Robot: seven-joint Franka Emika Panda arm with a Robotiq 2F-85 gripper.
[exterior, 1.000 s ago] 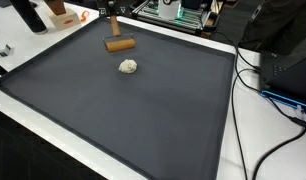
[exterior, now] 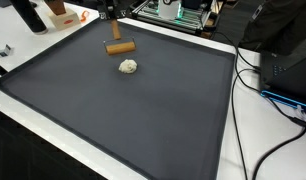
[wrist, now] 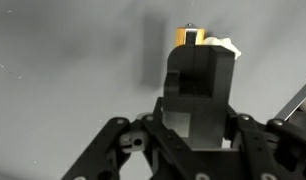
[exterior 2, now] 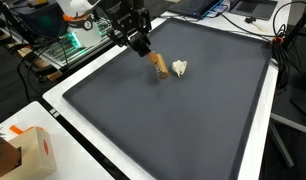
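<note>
In exterior view 1 a small roller point(exterior: 120, 47) with a tan cylinder and a wooden handle point(exterior: 116, 31) is low over or on the dark grey board. My gripper point(exterior 2: 142, 46) is shut on the handle, its fingers largely hiding the grip in exterior view 2. A white crumpled lump point(exterior: 127, 66) lies on the board close to the roller. Seen from the wrist, the gripper covers most of the tool; an orange-brown piece point(wrist: 189, 36) shows past the fingers, with the white lump point(wrist: 226, 45) beside it.
The grey board point(exterior: 143, 110) is otherwise bare, with wide free room toward the front. Cables point(exterior: 238, 110) and a black device point(exterior: 288, 85) lie off its right side. A wooden-topped box point(exterior: 63, 17) stands beyond its back left corner.
The roller and its handle have shifted slightly toward the viewer in exterior view 1, nearer the white lump. The lump has stayed in place.
</note>
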